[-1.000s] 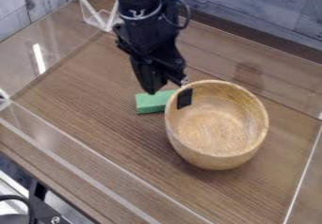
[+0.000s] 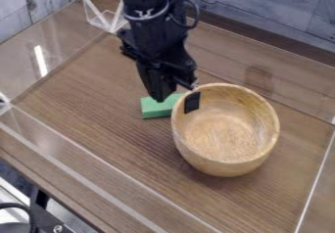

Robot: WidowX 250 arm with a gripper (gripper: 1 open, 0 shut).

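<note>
My black gripper (image 2: 157, 80) hangs from the top centre over the table, pointing down, just above and behind a green block (image 2: 159, 107). Its fingers look close together with nothing visible between them, though the dark shapes make this hard to see. The green block lies on the wood, beside the left wall of a tan round bowl (image 2: 225, 127). A small dark piece at the bowl's upper-left rim may be part of the gripper or something separate; I cannot tell.
The wooden table (image 2: 92, 144) is bare to the left and front. Its raised edges border the sides, and a black cable curls at the bottom left.
The gripper has shifted very slightly over the last second. The block and bowl look unchanged.
</note>
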